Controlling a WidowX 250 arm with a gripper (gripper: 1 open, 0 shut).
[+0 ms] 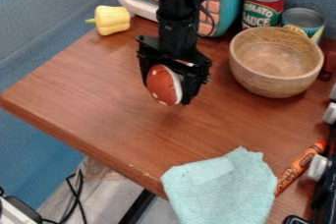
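My black gripper (172,76) hangs over the middle of the wooden table, shut on a red-orange ball with a white stripe (163,84), which is held between its fingers and appears raised a little off the surface. A wooden bowl (273,79) stands to the right of the gripper, apart from it.
Tomato sauce (260,7) and another can (302,26) stand behind the bowl. A toy microwave (221,2) and a yellow object (110,19) are at the back. A light blue cloth (219,186), an orange crayon (298,169) and a dark object with white knobs line the front right. The table's left is clear.
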